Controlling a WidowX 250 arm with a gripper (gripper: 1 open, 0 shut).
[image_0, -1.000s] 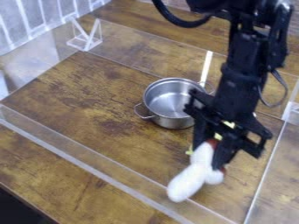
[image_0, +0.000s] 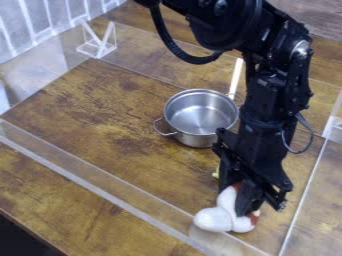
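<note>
The black gripper (image_0: 254, 185) is low at the lower right, its fingers around a white, soft-looking object (image_0: 222, 217) with a reddish patch, which rests near the clear barrier along the front of the wooden surface. Whether the fingers are closed on it cannot be told. A small yellow-green item is mostly hidden behind the gripper. A steel pot (image_0: 198, 112) with two handles stands behind and left of the gripper.
The wooden table (image_0: 94, 120) is bare on the left. Low clear walls border the work area. A small white fixture (image_0: 98, 42) stands at the back left, beside a pale grey surface with white lines.
The gripper and arm have shifted and turned, now hiding more of the yellow-green item. The white object has moved slightly and turned from where it was a second ago.
</note>
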